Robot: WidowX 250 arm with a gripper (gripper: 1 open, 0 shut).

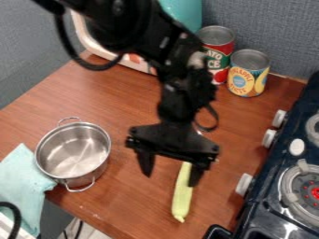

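The black gripper (173, 166) hangs open over the wooden table, its fingers apart, to the right of the steel pot. Below and behind it lies a pale yellow long object (182, 196), probably a corn cob or spoon handle; its upper end is hidden by the gripper. A steel pot (73, 149) stands on the left.
A red can (214, 61) and a yellow can (247, 76) stand at the back. The stove (290, 175) fills the right edge. A teal cloth (22, 182) lies at the left. The table (125, 205) is clear at the front middle except for the pale yellow object.
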